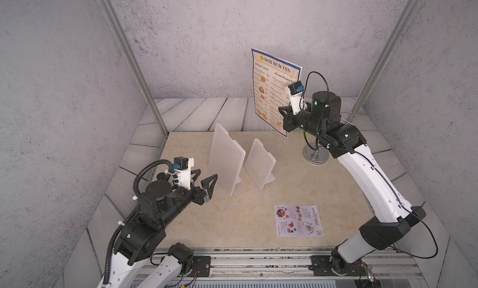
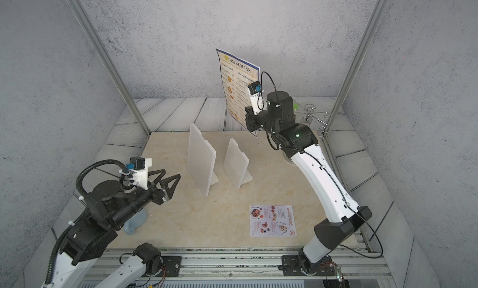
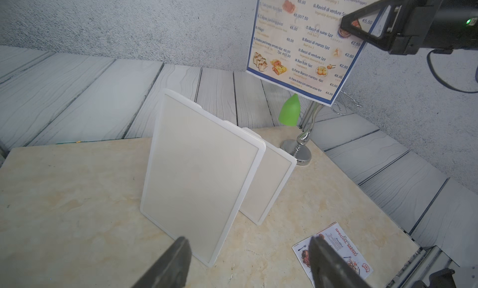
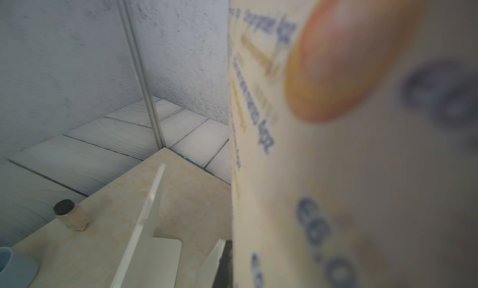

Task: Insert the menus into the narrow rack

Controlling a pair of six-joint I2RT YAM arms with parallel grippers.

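The large Dim Sum Inn menu (image 1: 268, 88) hangs upright above the table's back edge, with my right gripper (image 1: 283, 117) shut on its right edge. Its print fills much of the right wrist view, hiding that gripper's fingertips there. A tall white rack panel (image 1: 225, 161) and a shorter one (image 1: 260, 163) stand side by side on the table, apart from the menu. The smaller menu (image 1: 298, 220) lies flat at the front right. Left of the tall panel, my left gripper (image 1: 206, 176) is open; its blurred fingers (image 3: 171, 268) have nothing between them.
Behind the right arm stands a chrome stand (image 3: 298, 151), with a green glass (image 3: 290, 111) hanging from it. A light blue cup (image 4: 17, 268) and a dark-lidded jar (image 4: 73, 217) are at the left side. Table front centre is clear.
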